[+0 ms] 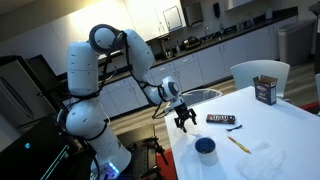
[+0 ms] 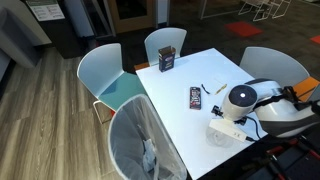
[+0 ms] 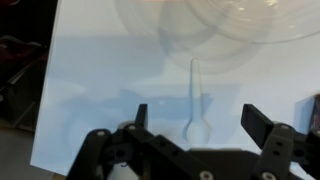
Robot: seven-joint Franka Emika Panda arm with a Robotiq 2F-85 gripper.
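My gripper stands open above the white table, its two black fingers wide apart. Below the gap lies a clear, spoon-like utensil [image 3: 196,100] with its rounded end towards the gripper; no contact with the fingers shows. Beyond the utensil's thin end is a clear round dish or lid [image 3: 240,18], cut off by the frame's top. In exterior view 1 the gripper [image 1: 187,124] points down over the table's near left part. A dark blue cup or bowl [image 1: 206,146] is to its right, towards the camera.
Nearby on the table lie a black remote-like object [image 1: 220,118], a dark utensil [image 1: 234,127] and an orange stick [image 1: 239,145]. A dark box [image 1: 265,88] stands at the back. Beside the table, a lined bin [image 2: 125,130] and white chairs [image 2: 102,68] take up room.
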